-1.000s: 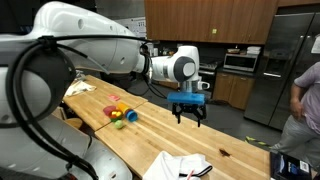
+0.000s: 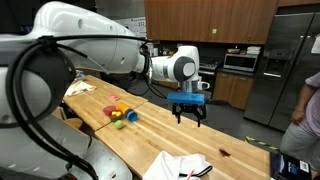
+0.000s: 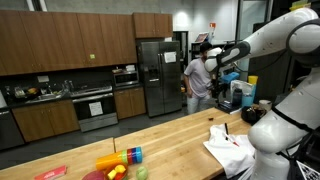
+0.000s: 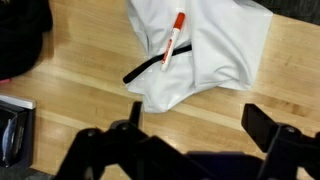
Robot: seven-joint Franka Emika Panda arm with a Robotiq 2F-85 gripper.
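A white cloth lies rumpled on the wooden table, seen at the top of the wrist view. On it rest a white marker with a red cap and a dark, thin marker-like item, which juts past the cloth's left edge. My gripper hangs well above the table, open and empty, behind the cloth in exterior view 1. Seen from the wrist, its black fingers stand wide apart below the cloth, with bare wood between them.
Colourful items, including a blue-ended cylinder and a red bowl, stand at the table's other end. A black device sits near the right edge. Bare tabletop lies between. A person stands beside the table.
The person at the right edge has shifted slightly. My arm and gripper, the cloth and the items on it look unmoved.
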